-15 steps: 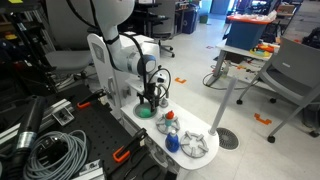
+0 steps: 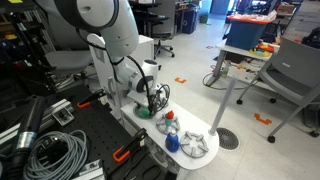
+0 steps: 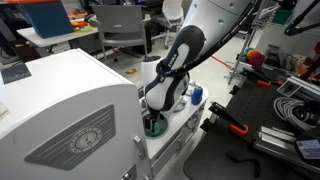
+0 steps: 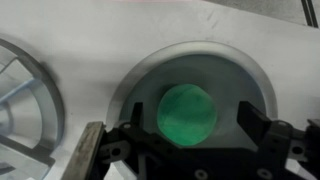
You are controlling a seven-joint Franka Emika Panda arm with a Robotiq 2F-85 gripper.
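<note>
A round green object (image 4: 187, 115) sits in a grey round dish (image 4: 185, 60) in the wrist view. My gripper is open above it, with one dark finger (image 4: 134, 112) to each side of the green shape. From here I cannot tell whether the fingers touch it or how high they are. In exterior view 1 the green object (image 2: 143, 110) shows at the left part of the white table, partly behind my gripper (image 2: 151, 108). Exterior view 2 shows the gripper (image 3: 154, 118) low over the dark dish with the green object (image 3: 155, 128).
Another silver segmented dish (image 4: 22, 105) lies left in the wrist view. On the white table (image 2: 205, 125) stand a red object (image 2: 170, 114), a blue object (image 2: 172, 143) and a further silver dish (image 2: 195, 146). A tall white cabinet (image 3: 75, 110) stands close by the arm.
My arm has come down and the gripper is now lower, close over the green object. The objects on the table have not visibly moved.
</note>
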